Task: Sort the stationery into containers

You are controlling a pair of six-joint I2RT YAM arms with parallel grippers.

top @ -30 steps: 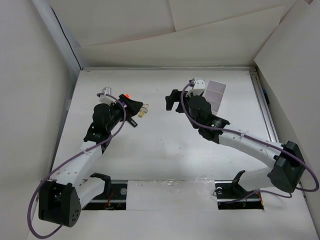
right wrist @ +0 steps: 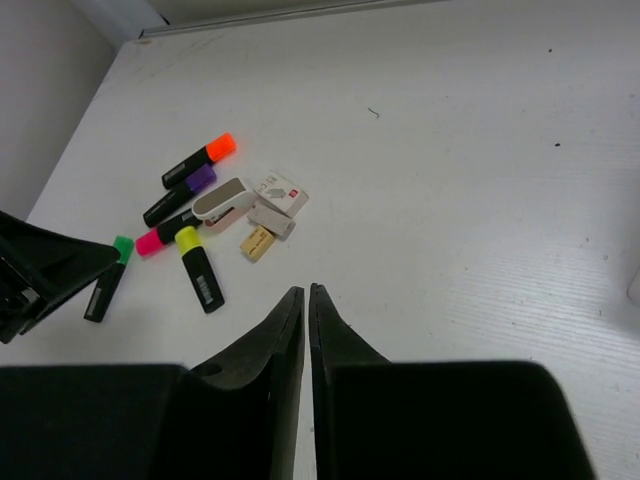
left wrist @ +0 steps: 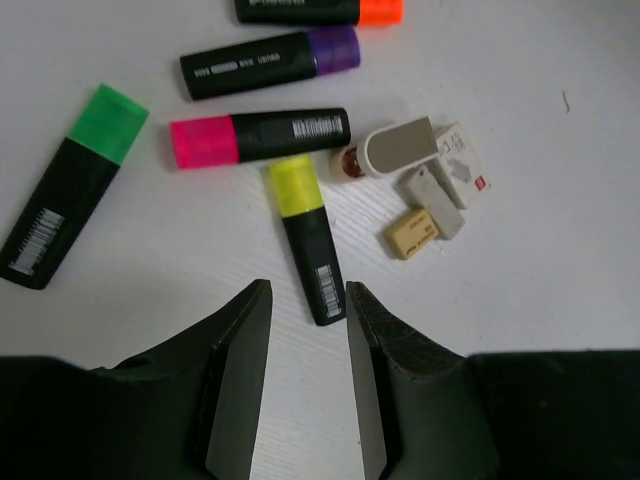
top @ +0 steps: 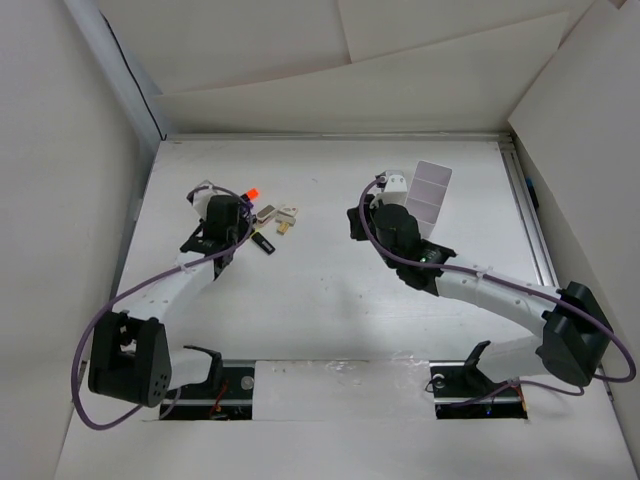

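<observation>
In the left wrist view lie several highlighters: orange [left wrist: 380,10], purple [left wrist: 268,62], pink [left wrist: 258,137], green [left wrist: 73,187], yellow [left wrist: 308,238]. Beside them are a metal-topped item [left wrist: 400,147], a white box [left wrist: 460,166], a grey eraser [left wrist: 432,200] and a tan eraser [left wrist: 410,233]. My left gripper hangs over this group, its fingers part open with nothing between them. My right gripper is at the table's right side, its fingertips close together; whether it is shut is unclear.
A white compartment tray [top: 431,188] stands at the back right, partly behind my right arm. The middle of the table [top: 320,280] is clear. Walls border both sides.
My left gripper has pulled back from over the middle of the group and now points down at it. My right gripper has drawn back slightly toward the lower right.
</observation>
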